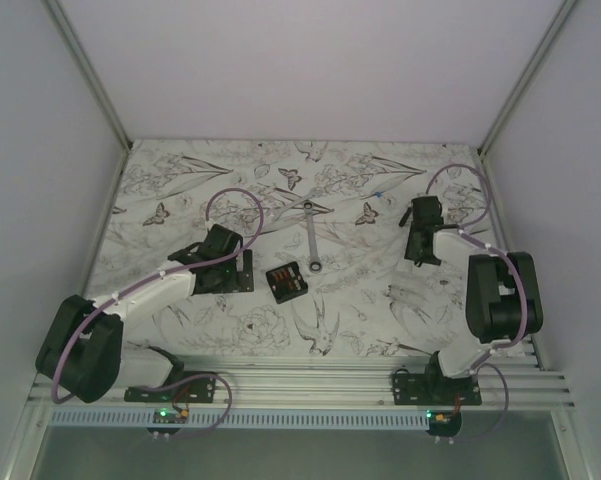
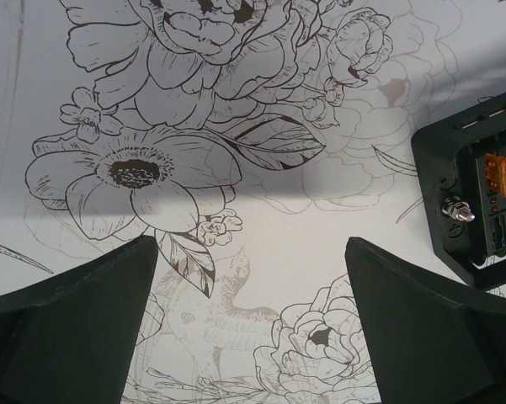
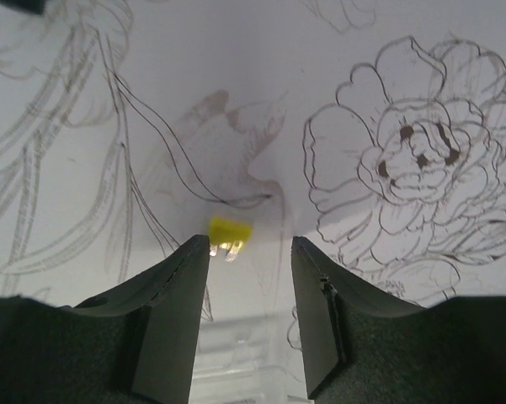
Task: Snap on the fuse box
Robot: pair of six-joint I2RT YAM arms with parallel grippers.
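The black fuse box (image 1: 286, 283) rests on the patterned table at the middle, and its corner with orange parts (image 2: 498, 174) shows at the right of the left wrist view. My left gripper (image 1: 242, 270) is open just left of the box, empty between its fingers. My right gripper is part open at the right of the table, low over a small yellow piece (image 3: 230, 236), which lies between and just beyond its fingertips; the right wrist view is blurred.
Wrenches (image 1: 312, 238) lie in the middle behind the box. A small blue item (image 1: 378, 194) and a dark tool (image 1: 405, 216) lie toward the back right. The front middle is fairly clear.
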